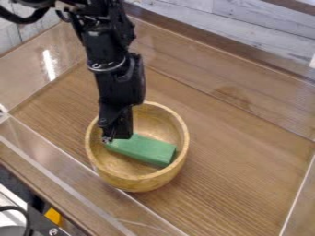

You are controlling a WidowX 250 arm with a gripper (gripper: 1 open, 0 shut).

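Observation:
My black gripper [113, 132] reaches down from the top of the view to the left part of a round wooden bowl [164, 173]. Its tips are low over the bowl, at the left end of a green rectangular block [150, 151] lying inside. The gripper looks shut; whether its tips touch the block is unclear.
The wooden table [234, 138] is clear to the right and behind the bowl. A clear plastic edge runs along the lower left, and a dark cable lies at the bottom left corner. A whitish plank wall stands at the back.

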